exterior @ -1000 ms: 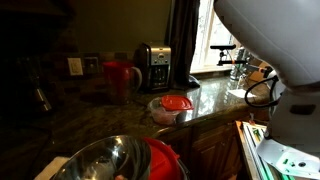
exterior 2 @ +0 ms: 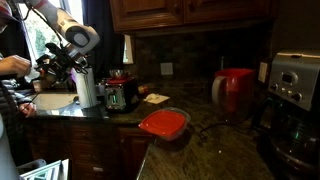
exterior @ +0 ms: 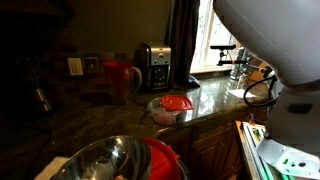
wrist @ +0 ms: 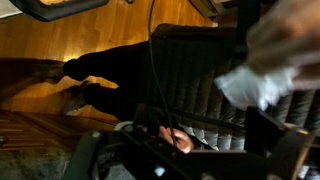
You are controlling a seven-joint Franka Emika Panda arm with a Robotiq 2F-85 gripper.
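A glass bowl [exterior: 160, 114] stands on the dark counter, with a red lid [exterior: 178, 102] over part of it. In exterior view 2 the same red lid [exterior 2: 160, 122] lies tilted toward the front. My gripper [exterior 2: 48, 72] is off at the far left there, raised against the window and well away from the bowl. Dark gripper parts fill the bottom of the wrist view, and how the fingers stand is unclear. A blurred hand with a white cloth [wrist: 252, 86] is close to the wrist camera.
A metal bowl [exterior: 105, 158] and a red round container [exterior: 164, 160] sit in the foreground. Behind are a red pitcher [exterior: 121, 78] and a coffee maker [exterior: 155, 68]. A person's legs [wrist: 105, 75] show over the wooden floor [wrist: 110, 30] in the wrist view.
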